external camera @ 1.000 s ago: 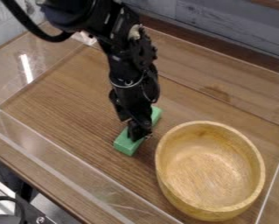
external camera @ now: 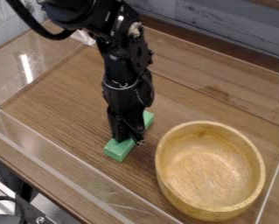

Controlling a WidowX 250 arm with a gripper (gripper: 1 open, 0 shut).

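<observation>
My black gripper (external camera: pixel 128 133) reaches down from the top of the view onto a green bar-shaped object (external camera: pixel 119 150) lying diagonally on the wooden surface. The fingertips are at the middle of the green object, hiding part of it; the gripper looks shut, and I cannot make out anything held between its fingers. A pale yellow bowl (external camera: pixel 209 171) stands just to the right of the green object.
The wooden surface (external camera: pixel 54 96) is clear to the left and behind. Clear plastic edging runs along the front left, with a dark cable beyond it. A grey wall edge runs along the back right.
The gripper has shifted and turned slightly to the left over the green object, which has moved slightly toward the front left. The bowl is unmoved.
</observation>
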